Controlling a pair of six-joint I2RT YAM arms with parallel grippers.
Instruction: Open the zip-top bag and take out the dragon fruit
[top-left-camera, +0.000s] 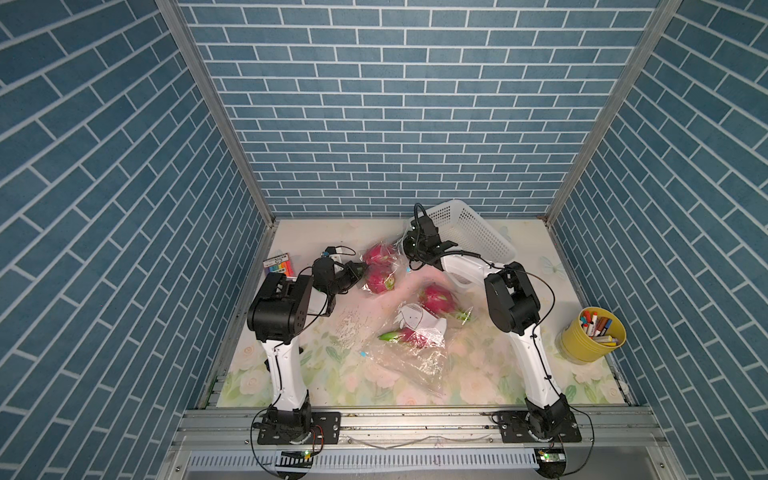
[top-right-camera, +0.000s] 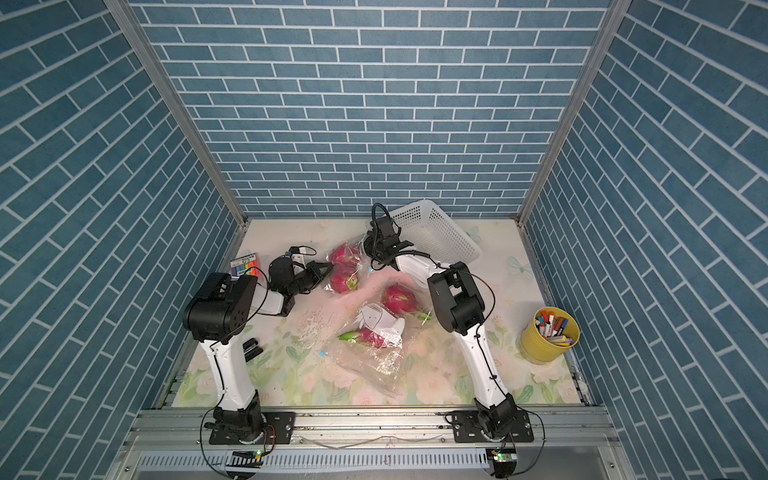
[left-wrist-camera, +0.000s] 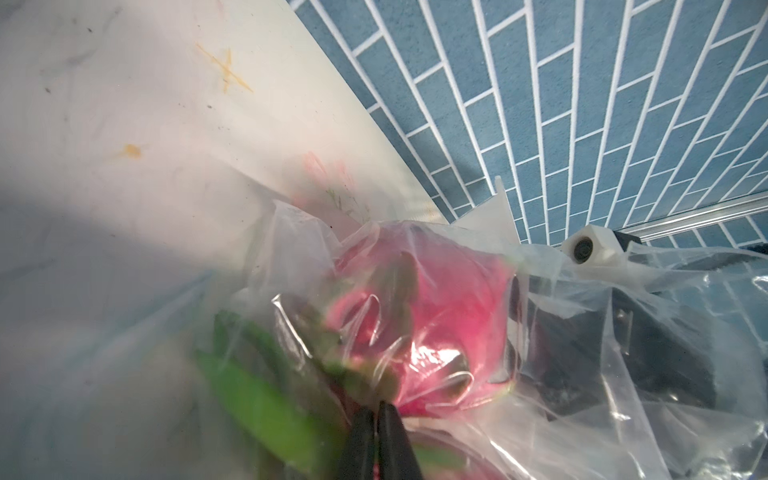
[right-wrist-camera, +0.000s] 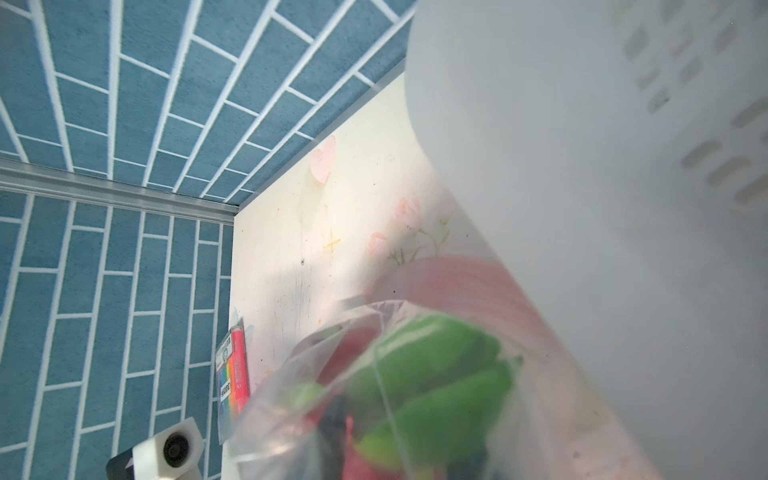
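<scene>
A clear bag (top-left-camera: 381, 264) holding red dragon fruit with green tips (left-wrist-camera: 424, 320) is at the back centre between both grippers. My left gripper is shut at the bag's left side, its tips against the plastic over the fruit; whether plastic is pinched between them is unclear. My right gripper (top-left-camera: 409, 248) is at the bag's right, by the white basket; its fingers are hidden in the right wrist view, where plastic and green fruit tips (right-wrist-camera: 432, 400) fill the bottom. More bagged dragon fruit (top-left-camera: 438, 298) and a bag with a white label (top-left-camera: 424, 320) lie front centre.
The white perforated basket (top-left-camera: 488, 232) stands back right, beside and under the right arm. A yellow cup of markers (top-left-camera: 584, 344) is at the right front, a colourful marker pack (top-left-camera: 276, 261) at the left. The front left table is fairly clear.
</scene>
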